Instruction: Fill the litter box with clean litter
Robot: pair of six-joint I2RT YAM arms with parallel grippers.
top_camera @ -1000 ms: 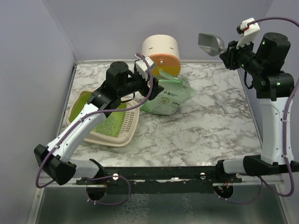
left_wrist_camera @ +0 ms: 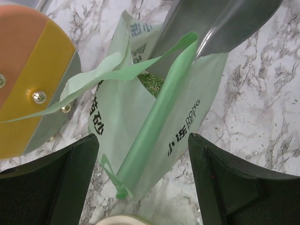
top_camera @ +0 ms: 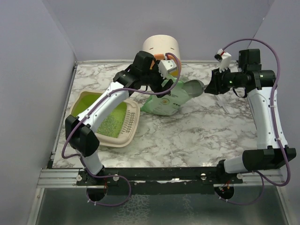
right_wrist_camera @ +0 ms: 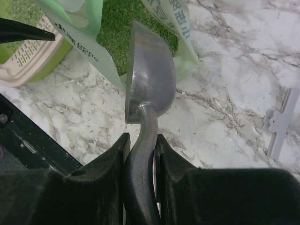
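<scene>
The green-and-white litter bag (top_camera: 164, 103) stands open on the marble counter, green litter (right_wrist_camera: 114, 44) inside. My right gripper (top_camera: 211, 86) grasps the metal handle of the scoop (right_wrist_camera: 149, 75), whose blade reaches into the bag's mouth. My left gripper (top_camera: 164, 86) is open over the bag's near upper edge, which lies between its fingers in the left wrist view. The litter box (top_camera: 126, 129), cream-rimmed with a green inside and green litter in it, sits left of the bag.
A cylindrical cream container with an orange-and-yellow front (left_wrist_camera: 33, 84) stands behind the bag. A grey flat tool (right_wrist_camera: 283, 122) lies at the right. The front middle of the counter is clear.
The scoop in my right gripper has come down and left from above the back right into the bag's mouth. My left gripper has moved rightward over the bag.
</scene>
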